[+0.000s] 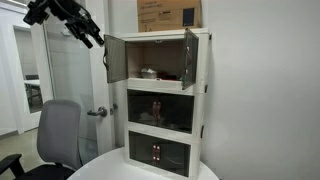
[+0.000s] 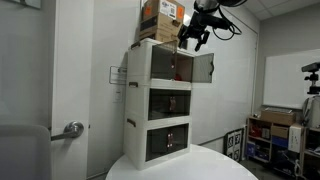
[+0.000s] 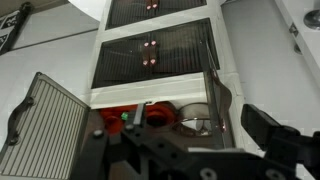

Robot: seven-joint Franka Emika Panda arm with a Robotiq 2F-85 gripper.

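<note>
A white three-tier cabinet (image 1: 160, 134) stands on a round white table (image 1: 110, 168). Both mesh doors of its top compartment are swung out, the left door (image 1: 116, 60) and the right door (image 1: 190, 58). Inside sit a metal pot (image 3: 194, 118) and red items (image 3: 112, 119), partly hidden by my gripper in the wrist view. The gripper (image 2: 192, 44) hangs in front of the cabinet at about the height of its top, its fingers apart and nothing visible between them. In exterior view 1 it shows left of the left door.
A cardboard box (image 1: 168, 15) rests on the cabinet's top. The two lower compartments (image 1: 160, 110) have shut doors. A grey office chair (image 1: 58, 130) stands left of the table. The tabletop in front of the cabinet looks clear.
</note>
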